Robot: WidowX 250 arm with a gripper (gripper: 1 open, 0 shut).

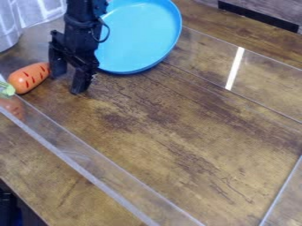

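My black gripper [69, 71] is low over the wooden table at the upper left, its dark fingers down near the surface between an orange carrot toy [28, 77] and a blue plate [139, 35]. Whether anything is between the fingers I cannot make out. The carrot lies to the left of the fingers, its pale green top toward the near side.
A grey cloth with a white lattice pattern hangs at the top left corner. A clear plastic edge runs diagonally across the lower left. The middle and right of the table [200, 132] are bare.
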